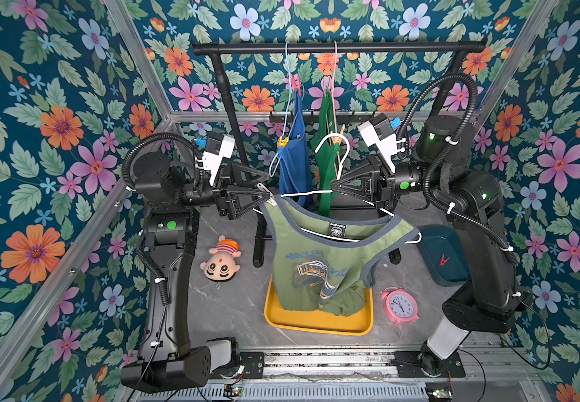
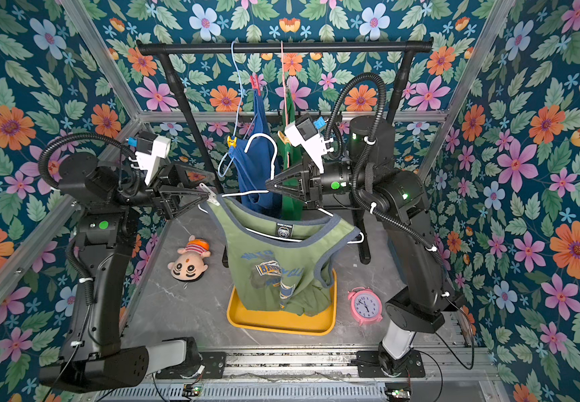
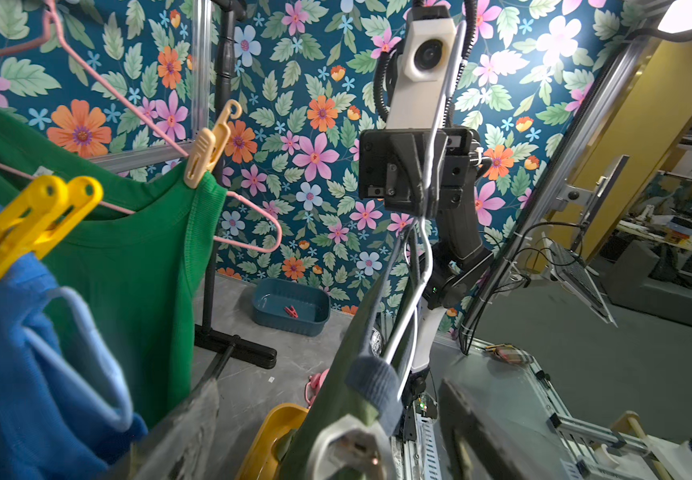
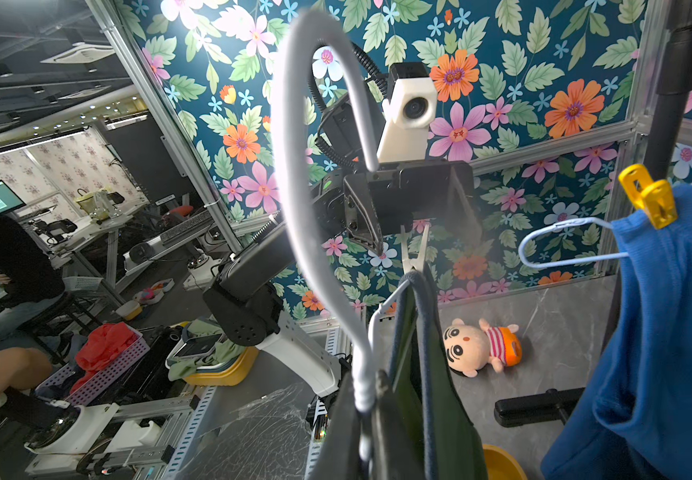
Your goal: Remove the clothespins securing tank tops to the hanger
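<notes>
A white wire hanger (image 1: 306, 193) bears a green tank top (image 1: 313, 264) with dark trim. On its left shoulder sits a whitish clothespin (image 2: 210, 194), blurred at the bottom of the left wrist view. My left gripper (image 1: 265, 190) is at this pin; its fingers (image 3: 473, 428) stand apart on either side of it, part open. My right gripper (image 1: 334, 187) is shut on the hanger wire at the base of the hook (image 4: 314, 160). No pin shows on the tank top's right shoulder.
Behind hang blue (image 1: 293, 164) and green (image 3: 122, 280) tops, with yellow (image 3: 30, 228) and tan (image 3: 207, 146) pins. Below lie a yellow tray (image 1: 316, 327), doll (image 1: 221, 261), and pink clock (image 1: 399, 306). A blue bin (image 1: 440, 241) at right holds a red pin (image 1: 444, 259).
</notes>
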